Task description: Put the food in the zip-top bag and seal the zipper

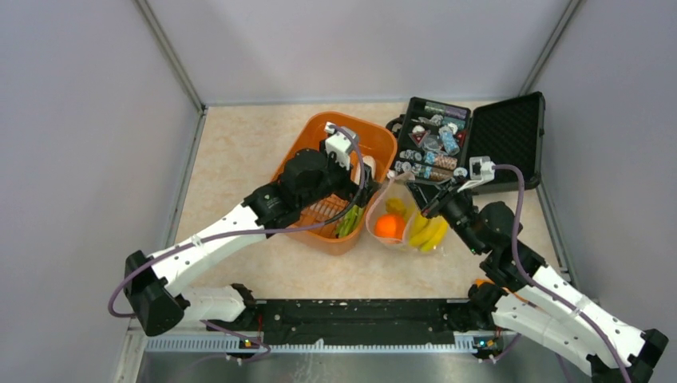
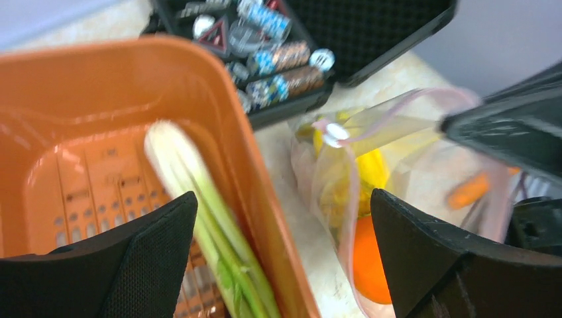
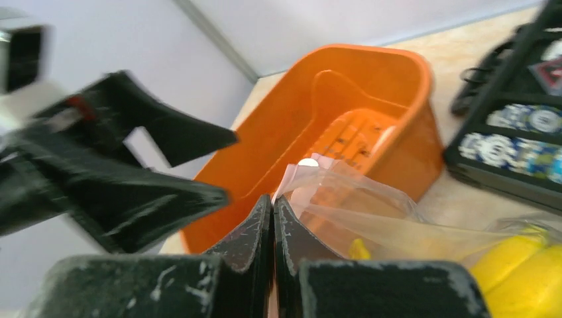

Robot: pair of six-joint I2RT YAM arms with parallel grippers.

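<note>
The clear zip top bag (image 2: 331, 192) stands on the table right of the orange bin. Inside it lie a round orange fruit (image 1: 389, 227) and yellow bananas (image 1: 431, 231). My right gripper is shut on the bag's upper edge, whose thin film runs out from the fingertips. Over the bin's right side, my left gripper is open with nothing between its fingers. Below it in the orange bin (image 1: 318, 121) rests a long green-and-white vegetable (image 2: 212, 228). The bag's mouth looks spread apart, with its pinkish zipper rim showing.
Behind the bag sits an open black case (image 1: 504, 140) holding several small items. An orange piece (image 2: 467, 192) lies on the table to the front right of the bag, near my right arm's base. The table's front left is bare.
</note>
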